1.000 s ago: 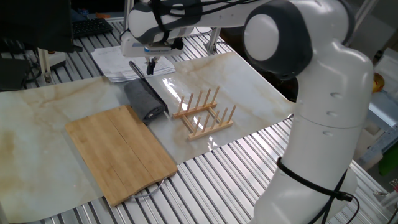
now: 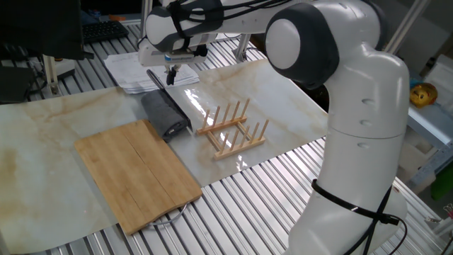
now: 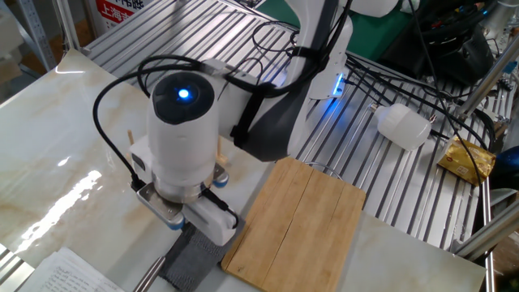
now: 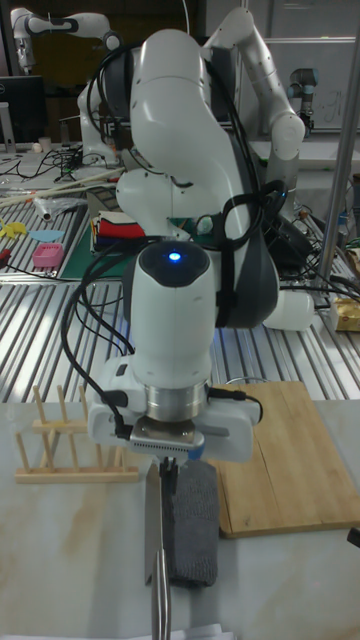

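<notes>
A long knife-like metal tool (image 4: pixel 161 576) lies along the side of a folded dark grey cloth (image 4: pixel 195 525). In exterior view 1 the cloth (image 2: pixel 165 113) shows beside the tool's pale flat part (image 2: pixel 179 106). My gripper (image 2: pixel 171 75) points down at the tool's far section, close to the cloth. From the front, the dark fingertips of the gripper (image 4: pixel 168 466) line up with the tool; whether they touch it cannot be told. The fingers look close together, but their gap is unclear. In exterior view 2 the gripper body hides them, and only the tool's end (image 3: pixel 149 276) shows.
A wooden board (image 2: pixel 138 173) lies beside the cloth. On the other side stands a wooden peg rack (image 2: pixel 232 132) with upright pegs. Papers (image 2: pixel 131 72) lie behind the tool. The marbled sheet (image 2: pixel 42 156) is largely bare at the left.
The arm's elbow and upper link have swung slightly left in exterior view 1. My gripper has barely shifted, and the tool, cloth, board and rack have stayed put.
</notes>
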